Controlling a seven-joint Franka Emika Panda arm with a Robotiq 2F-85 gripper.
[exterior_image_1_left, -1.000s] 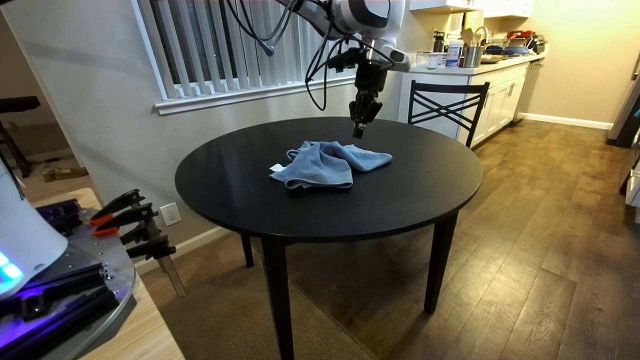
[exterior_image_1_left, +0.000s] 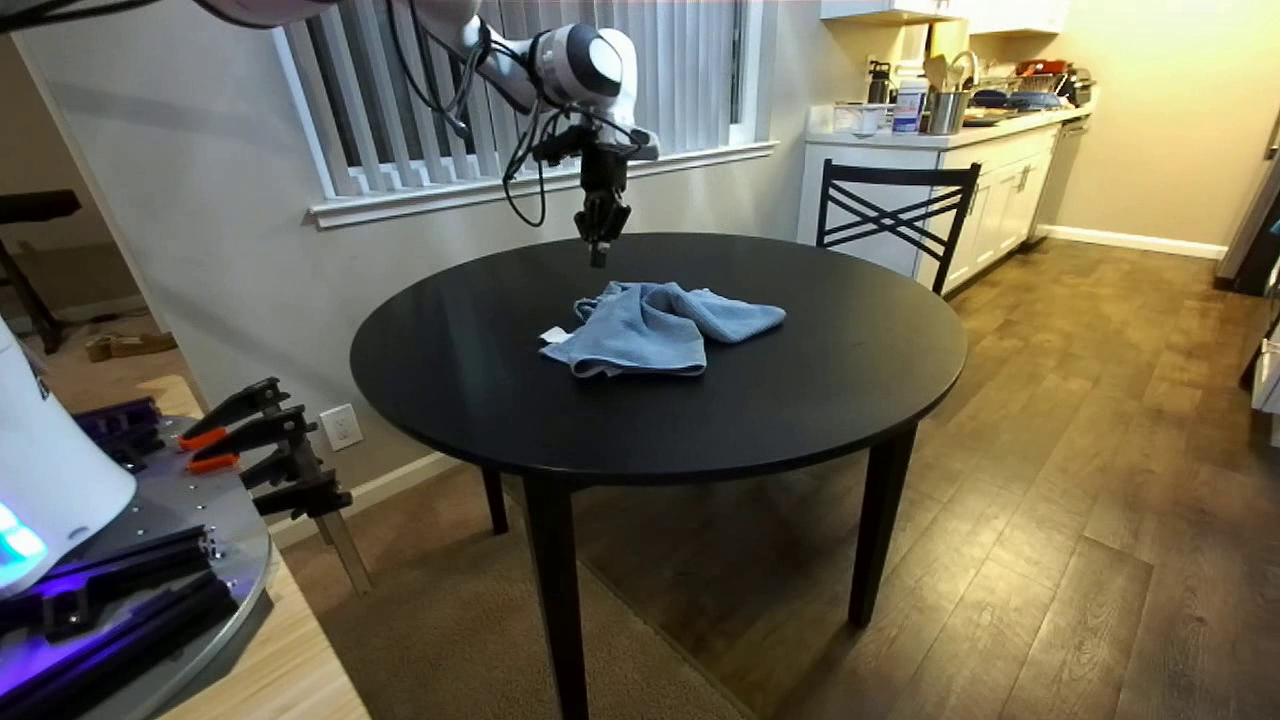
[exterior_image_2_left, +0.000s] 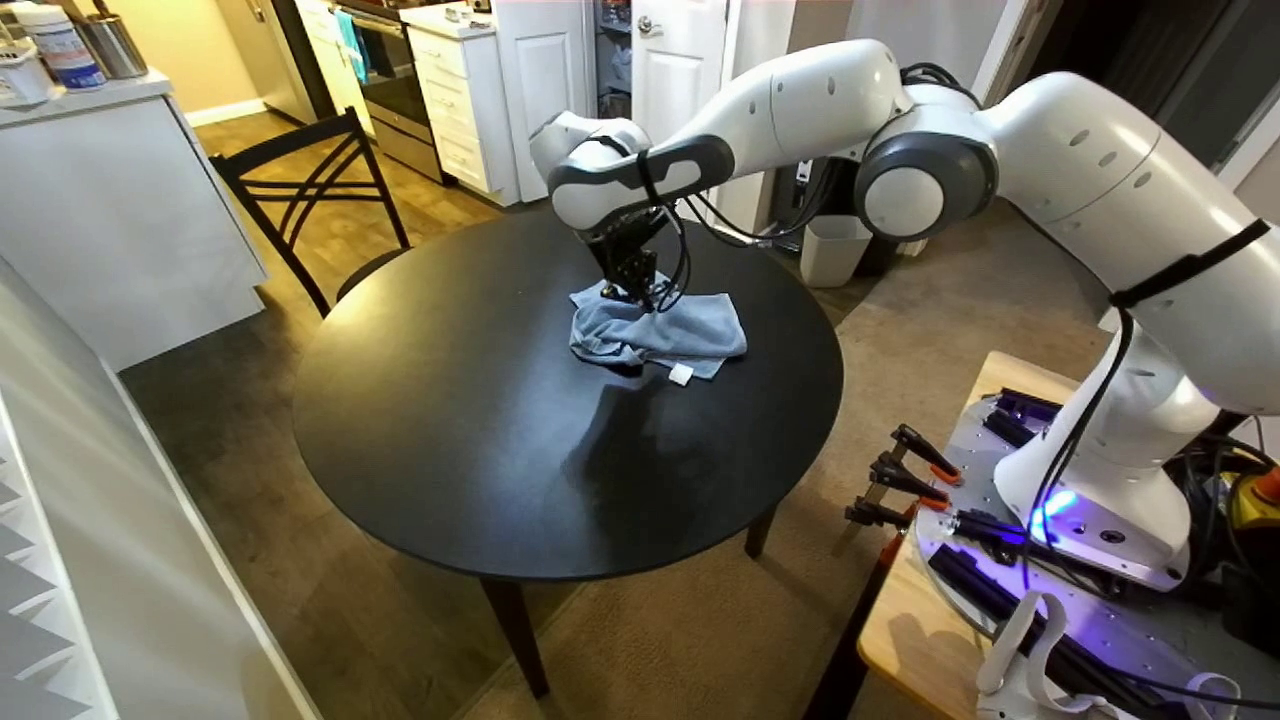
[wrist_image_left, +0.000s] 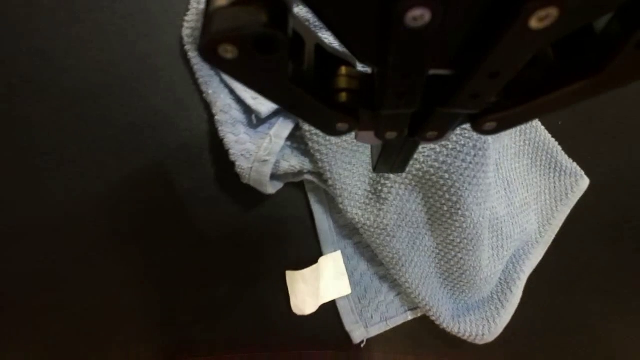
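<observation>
A light blue cloth (exterior_image_1_left: 654, 332) lies crumpled on the round black table (exterior_image_1_left: 828, 396), partly folded over itself. Its white tag (wrist_image_left: 318, 283) sticks out past one edge in the wrist view. My gripper (exterior_image_1_left: 597, 254) hangs above the table on the window side of the cloth in exterior view 1, its fingertips clear of the tabletop. Seen from the wrist, the fingers (wrist_image_left: 393, 157) are together, with the cloth below them and nothing visible between them. In exterior view 2 the gripper's dark body covers part of the cloth (exterior_image_2_left: 702, 330).
Around the cloth the tabletop is bare. A black chair (exterior_image_1_left: 897, 216) stands at the table's far right, and the window wall (exterior_image_1_left: 420, 258) runs close behind the table. Several clamps (exterior_image_1_left: 258, 432) stick out from the robot's base stand at the left.
My gripper has moved left in exterior view 1, from over the table's right part towards the window sill's middle. The cloth has stayed in place.
</observation>
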